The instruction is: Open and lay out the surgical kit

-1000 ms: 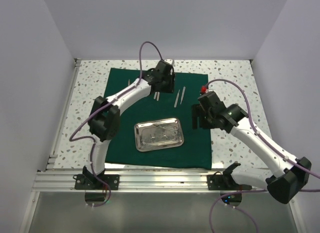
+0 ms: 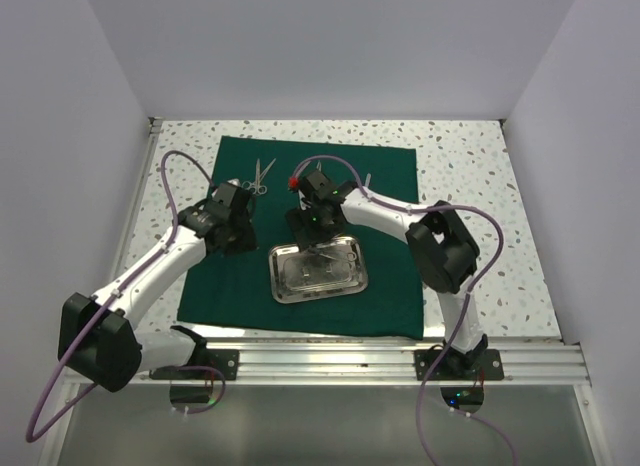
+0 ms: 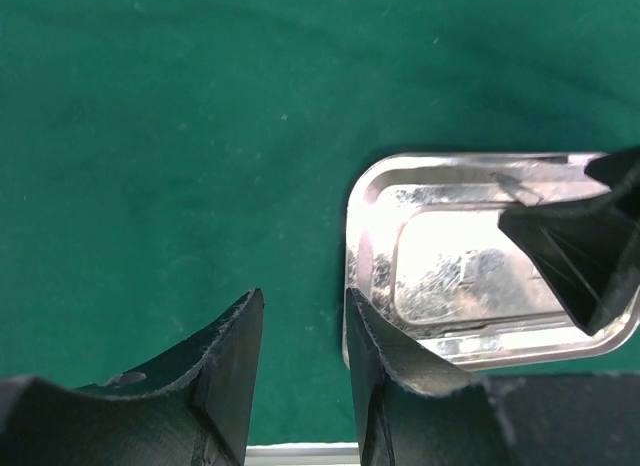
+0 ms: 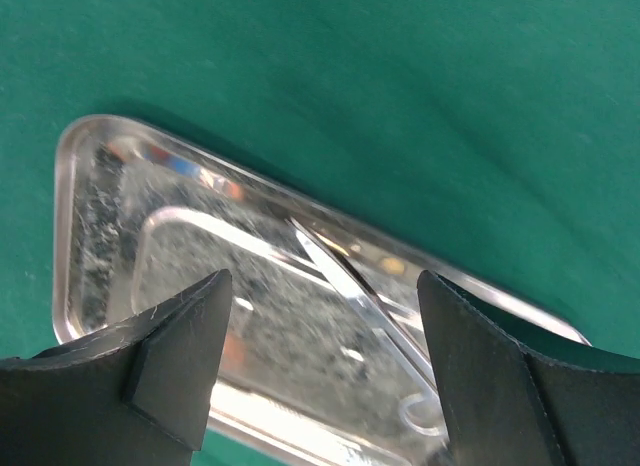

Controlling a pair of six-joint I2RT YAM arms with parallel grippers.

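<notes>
On the green cloth lies a metal tray (image 2: 318, 294), shiny and open. Inside it rests a slim ring-handled instrument (image 4: 350, 286), its pointed end near the tray's far rim. My right gripper is open above this instrument, with one finger partly covering its handle. Left of the tray, my left gripper is over bare cloth, open, and the gap between its fingers is empty. The right gripper's dark fingers (image 3: 590, 246) also show over the tray in the left wrist view. Scissors-like instruments (image 2: 258, 176) lie at the cloth's far left.
The green cloth (image 2: 385, 311) covers the middle of the speckled table (image 2: 490, 216). More thin instruments, one of them a slim tool (image 2: 368, 180), lie toward the back, partly hidden by the right arm. Free cloth surrounds the tray at its left and front.
The left gripper has come from the back instruments to the near left, beside the tray. The right gripper has travelled left from the cloth's right side to over the tray. The tray has stayed put.
</notes>
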